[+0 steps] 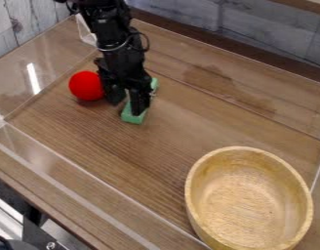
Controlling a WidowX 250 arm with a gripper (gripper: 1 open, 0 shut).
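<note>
The black gripper point(130, 90) hangs low over a green block point(137, 115) on the wooden table, covering much of it. A red ball point(86, 86) sits just left of the gripper. The fingertips are dark against the block, so I cannot tell whether they are open or shut.
A large pale wooden bowl point(249, 197) stands at the front right. The middle and back right of the table point(215, 107) are clear. The table's edge runs along the left, with a wall behind.
</note>
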